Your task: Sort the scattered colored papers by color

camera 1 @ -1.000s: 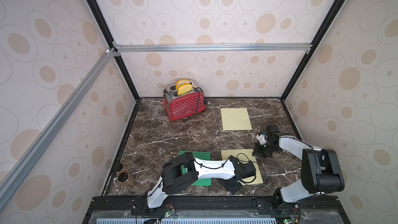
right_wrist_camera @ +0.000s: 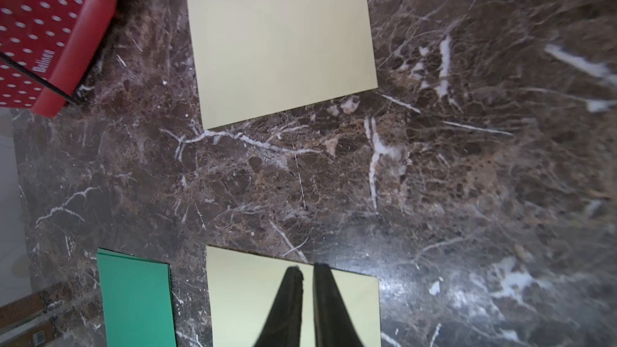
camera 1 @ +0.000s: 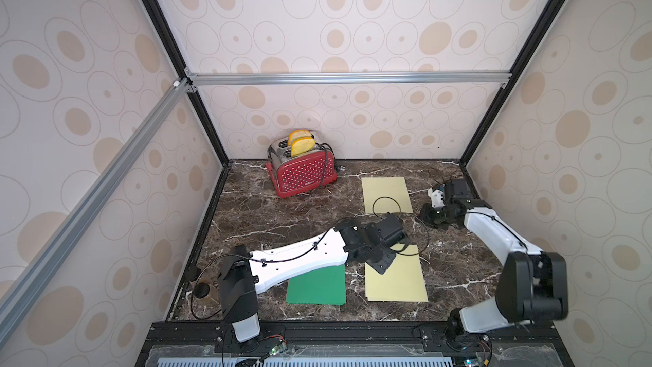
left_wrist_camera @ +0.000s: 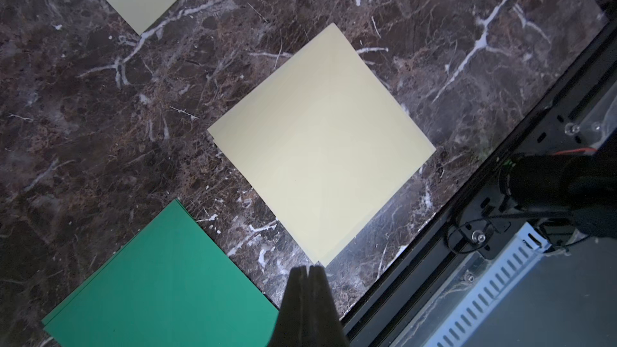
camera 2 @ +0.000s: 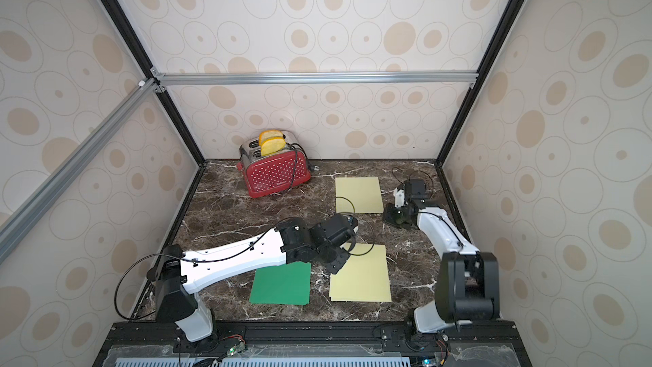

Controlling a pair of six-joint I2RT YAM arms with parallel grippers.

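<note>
A single pale yellow paper [camera 1: 385, 194] lies at the back right of the marble table. A pale yellow stack [left_wrist_camera: 321, 141] lies at the front right, beside a green stack [left_wrist_camera: 168, 276] to its left. My left gripper hangs above the front papers, shut, nothing between its fingers; in the top views its arm partly covers both stacks. My right gripper is shut too, raised to the right of the back yellow paper; no paper shows held by it.
A red toaster [camera 1: 302, 171] with yellow pieces in its slots and a cord stands at the back left. Patterned walls enclose three sides; a rail [camera 1: 285, 329] runs along the front. The table's left middle is clear.
My left arm has risen and extended toward the back. My right gripper has moved back toward the single yellow paper. The papers look nearly unchanged.
</note>
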